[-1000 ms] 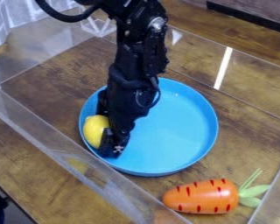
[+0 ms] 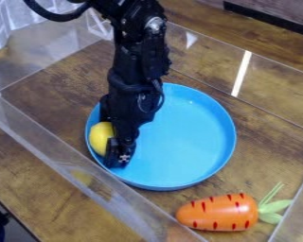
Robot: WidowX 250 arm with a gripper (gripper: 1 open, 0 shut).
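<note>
My black gripper (image 2: 126, 132) reaches down from the top centre onto the left part of a blue plate (image 2: 192, 142). Its fingers stand around or against a yellow object (image 2: 99, 134) at the plate's left edge, which they partly hide. Whether they touch it is unclear.
An orange toy carrot (image 2: 218, 213) with green leaves lies at the lower right, outside the plate. A clear plastic wall (image 2: 60, 161) runs diagonally along the left and front. Bare wooden surface shows at the upper left and to the right.
My gripper has shifted slightly, and a little less of the yellow object shows than before. The plate and carrot stay in place.
</note>
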